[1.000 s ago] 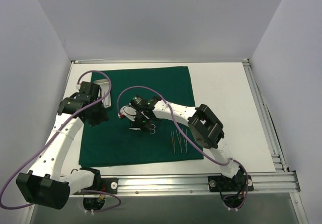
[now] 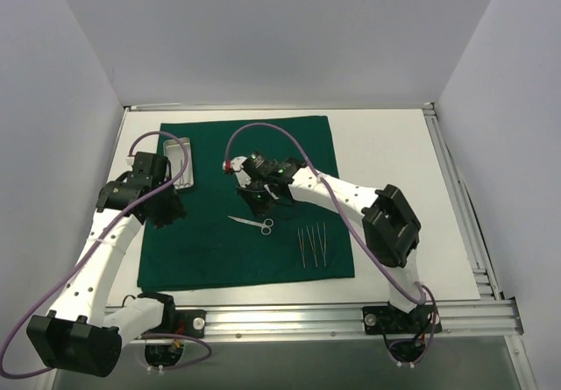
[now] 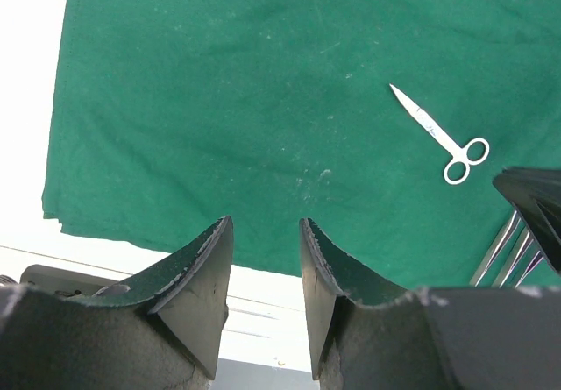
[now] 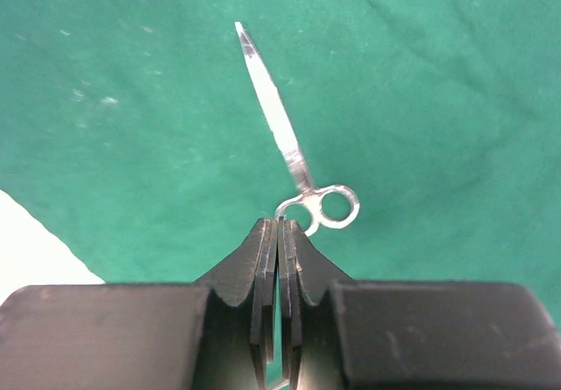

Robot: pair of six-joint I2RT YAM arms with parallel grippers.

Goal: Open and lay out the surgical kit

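Observation:
A green cloth lies spread out. Silver scissors lie flat near its middle, also in the right wrist view. Several thin steel instruments lie in a row at right. A metal tray holding instruments sits at back left. My left gripper hangs over the cloth's left part, fingers apart, nothing between them. My right gripper is shut just beside the scissors' rings in its view, nothing visible held; in the top view it is above them.
Bare white tabletop surrounds the cloth, widest at right. Grey walls stand at the back and sides. The cloth's back and front-left areas are clear.
My right arm has moved toward the back and right, uncovering the scissors in the top view. My left arm has shifted slightly toward the front and left.

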